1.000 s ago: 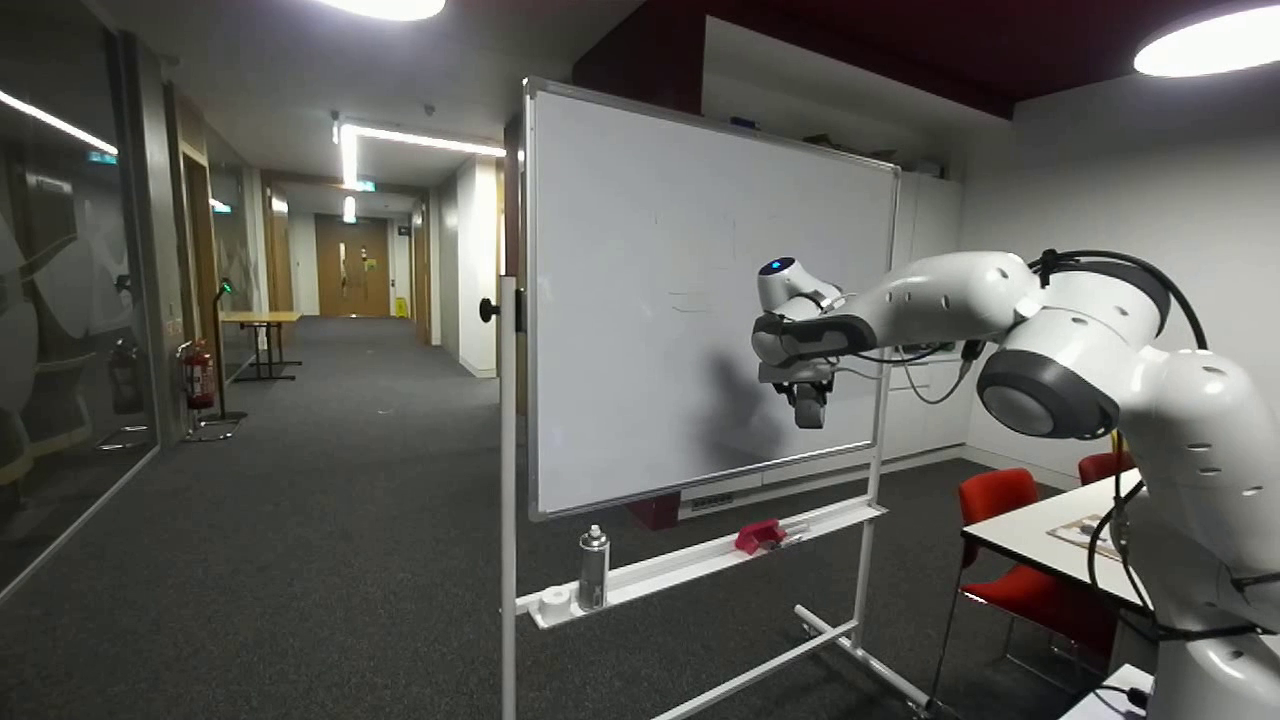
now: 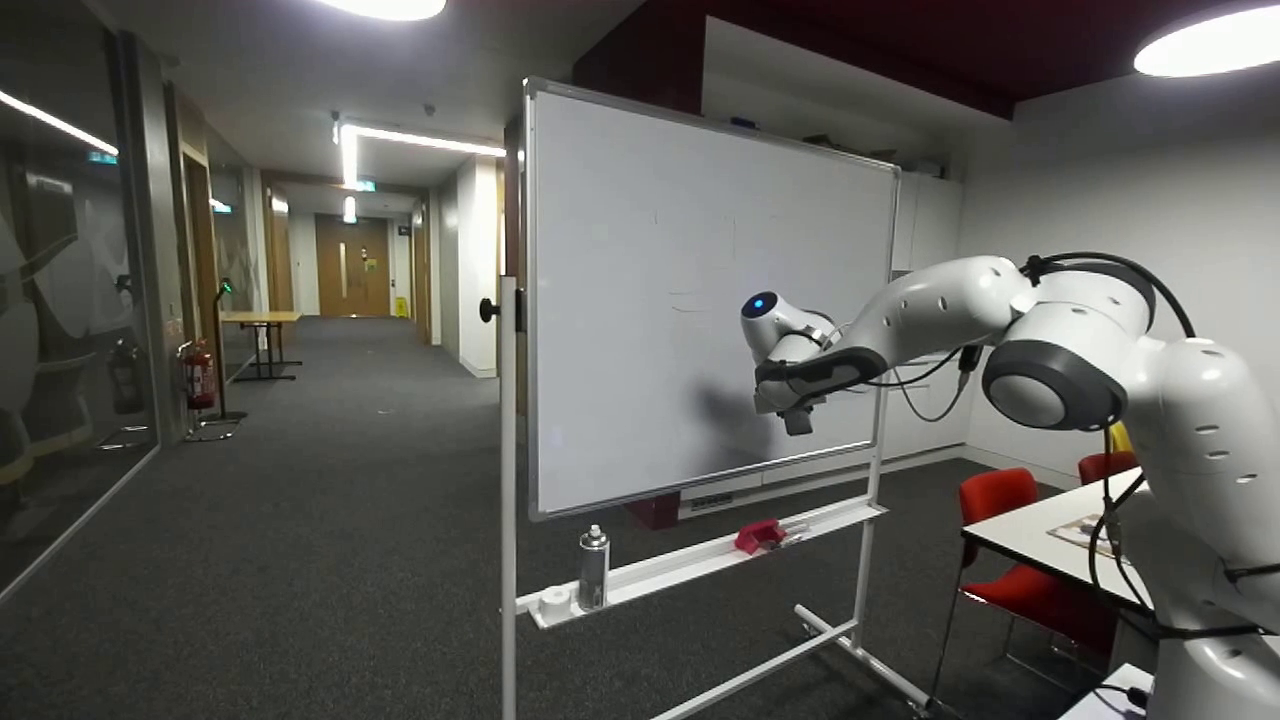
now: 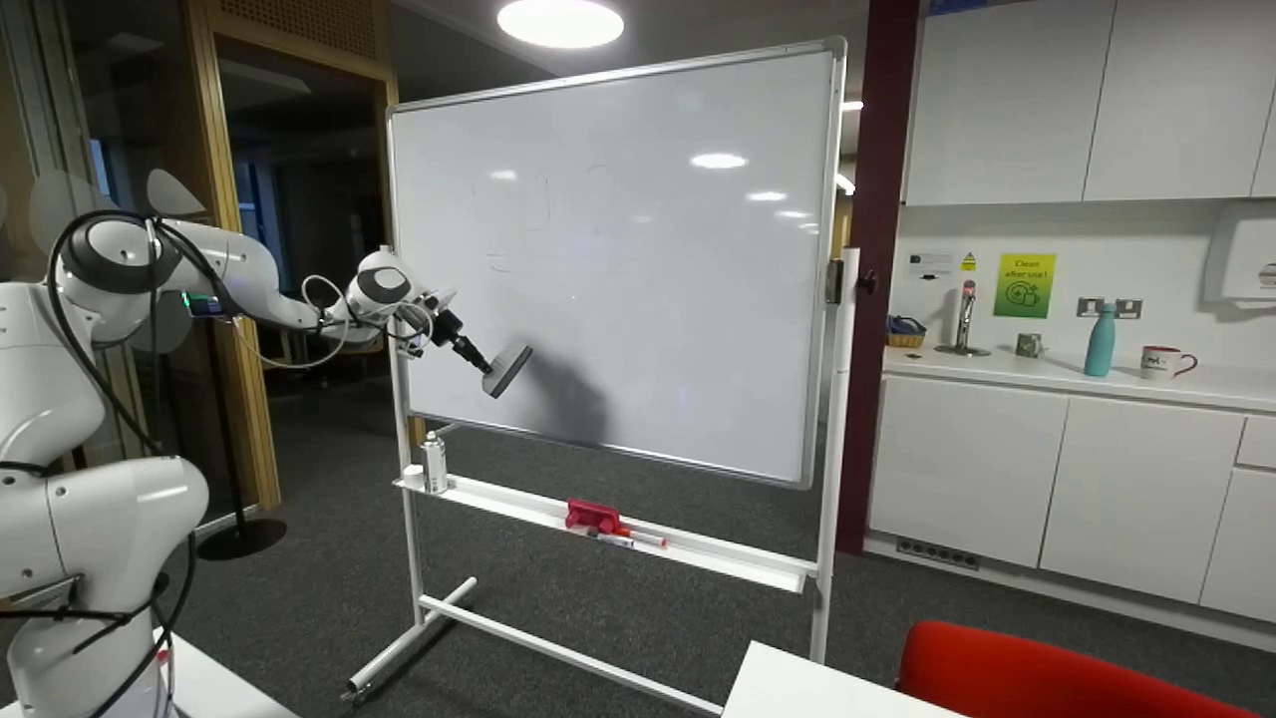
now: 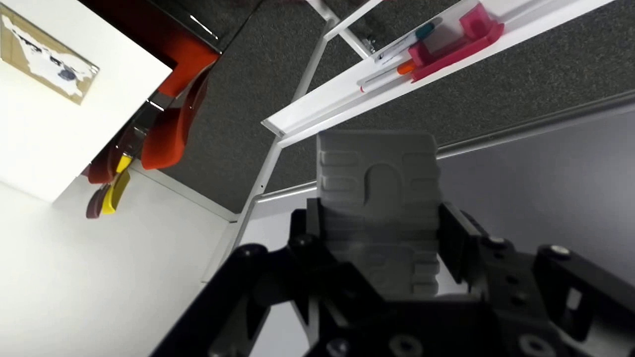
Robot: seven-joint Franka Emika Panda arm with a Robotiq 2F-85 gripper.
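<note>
Between the fingers of my gripper is a grey board eraser (image 4: 381,178), and the fingers are shut on it. In exterior view 2 the eraser (image 3: 507,371) hangs tilted in front of the lower left part of the whiteboard (image 3: 670,275). A shadow falls on the board beside it; whether the eraser touches the surface I cannot tell. Exterior view 1 shows the gripper (image 2: 792,412) low against the right half of the whiteboard (image 2: 624,360). Faint pen marks (image 3: 498,262) show on the board, higher than the eraser.
Below the board runs a white tray (image 3: 718,558) with a spray can (image 3: 436,463), a red holder (image 3: 593,516) and markers (image 3: 640,538). A table (image 2: 1044,540) and red chairs (image 2: 998,498) stand near the arm. Open floor lies left of the board.
My wrist has tilted and the hand has shifted slightly left in exterior view 1, the eraser swinging down and left. The board and the tray's contents have not moved.
</note>
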